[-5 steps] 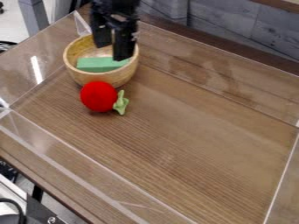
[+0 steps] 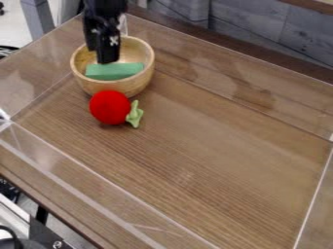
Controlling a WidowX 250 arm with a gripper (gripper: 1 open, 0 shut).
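Observation:
A wooden bowl (image 2: 142, 76) near the upper left holds a green block (image 2: 113, 71). Just below the bowl lies a red tomato-like toy (image 2: 109, 107) with green leaves on its right. My black gripper (image 2: 104, 44) hangs over the back of the bowl, above the green block, open, with its fingers pointing down.
The wooden table (image 2: 208, 175) is clear to the right and in front. A raised dark wooden edge runs along the back right. Cables and a metal frame lie beyond the table's left edge.
My gripper has moved left from over the bowl's right part to over its left-centre. The bowl, block and red toy look unmoved.

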